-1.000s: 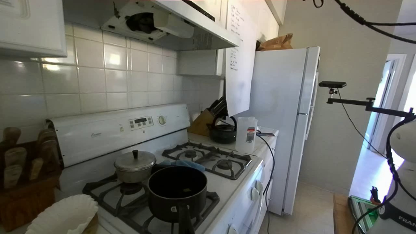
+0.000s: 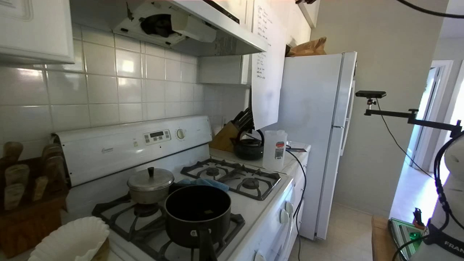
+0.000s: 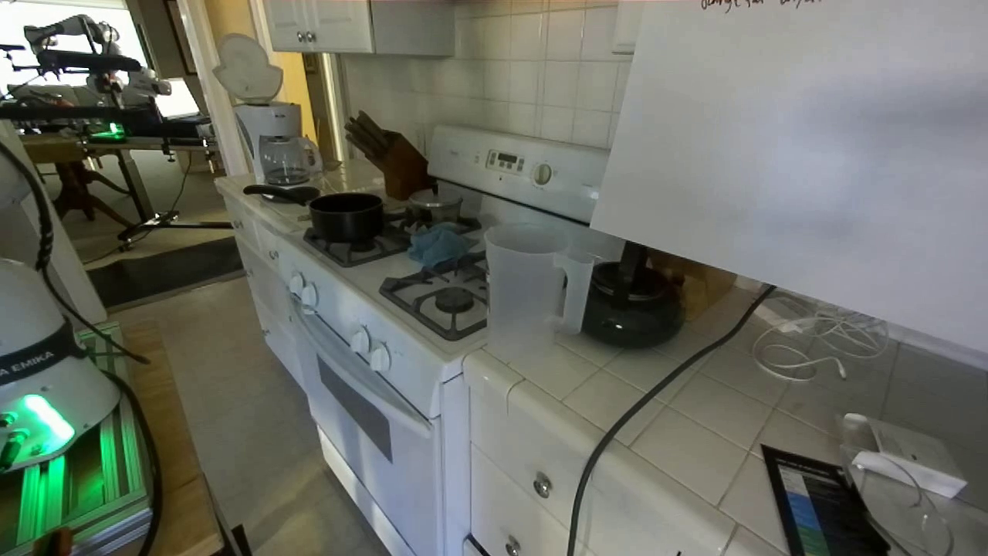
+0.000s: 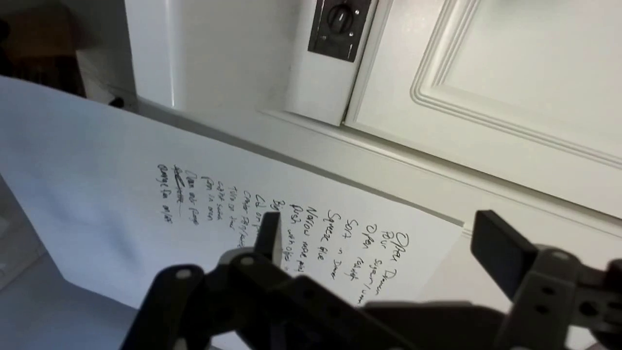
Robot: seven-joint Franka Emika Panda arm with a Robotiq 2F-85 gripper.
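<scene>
In the wrist view my gripper stands open, its two dark fingers wide apart and nothing held between them. Behind it hangs a large white sheet with handwriting point(image 4: 233, 175), fixed by the cabinet door point(image 4: 525, 70). A dark control knob point(image 4: 339, 19) shows on the range hood above. On the stove's front burner sits a black pot point(image 2: 198, 217) with a small yellowish bit inside. Behind it is a lidded silver pot point(image 2: 150, 187), and a blue cloth point(image 3: 438, 245) lies between the burners.
A translucent pitcher point(image 3: 528, 287) and a black kettle point(image 3: 631, 310) stand on the counter beside the stove, with a black cable point(image 3: 648, 398) running over its edge. A knife block point(image 3: 400, 165) and a coffee maker point(image 3: 271, 139) stand at the far end. The fridge point(image 2: 311, 130) is beyond the counter.
The arm's cables at the upper right of exterior view 1 have shifted up and mostly out of view, and the arm's base has turned slightly. The pots, cloth and pitcher have not moved.
</scene>
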